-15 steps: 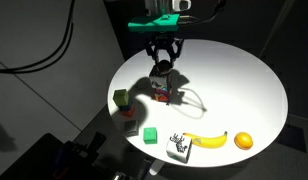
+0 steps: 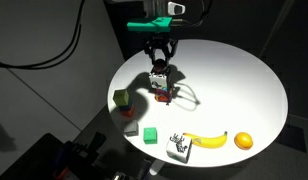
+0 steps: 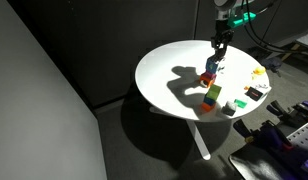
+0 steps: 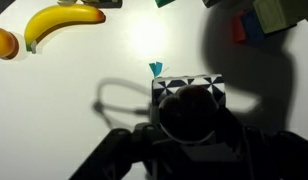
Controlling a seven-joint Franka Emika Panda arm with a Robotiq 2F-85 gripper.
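Observation:
In exterior view 1 my gripper [image 2: 160,64] points down over a small stack at the table's back left. A dark round object [image 4: 189,113] fills the space between my fingers in the wrist view, and the fingers are shut on it. Directly beneath it shows a black-and-white patterned block [image 4: 172,84]; whether the two touch cannot be told. The stack's lower part is a red block [image 2: 162,97], seen also as a red-orange block [image 3: 207,78] with a bluish piece [image 3: 211,65] above it in exterior view 2.
A second stack, topped by a yellow-green block [image 2: 121,98], stands to the left. Toward the front are a green block [image 2: 150,135], a white patterned cube [image 2: 179,147], a banana [image 2: 205,141] and an orange [image 2: 243,141]. The table's back right side [image 2: 244,90] is clear.
Over the last second my gripper has shifted slightly left above the stack, with the dark object staying in its fingers. The other objects have not moved visibly.

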